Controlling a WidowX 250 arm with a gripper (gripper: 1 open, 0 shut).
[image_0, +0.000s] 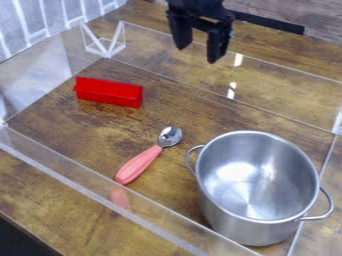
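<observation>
My black gripper (201, 32) hangs high at the top centre of the camera view, open, above the back of the wooden work area and apart from the objects. A spoon (147, 156) with a pink handle and metal head lies in the middle front. A red block (110, 91) lies to the left. A large steel pot (257, 183) with two side handles stands at the right front, empty.
A clear low wall (40, 140) surrounds the wooden surface. A small white wire-like item (104, 42) is at the back left. The back centre and right of the surface are clear.
</observation>
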